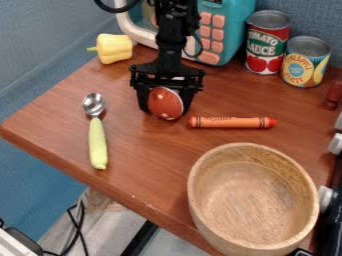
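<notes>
My black gripper [166, 96] hangs over the left-middle of the wooden table, its fingers around a red ball-like object [166, 103] at table level; whether they grip it tightly is hard to tell. An orange crayon [231, 122] lies to its right. A spoon-like scoop with a pale yellow handle [98, 142] lies to the left. A wooden bowl [251, 226] sits at the front right, empty.
At the back stand a teal toy microwave [238, 20], a tomato sauce can [265, 45] and a yellow-labelled can [305, 63]. A yellow object [112, 47] is at the back left. The table between the scoop and the bowl is clear.
</notes>
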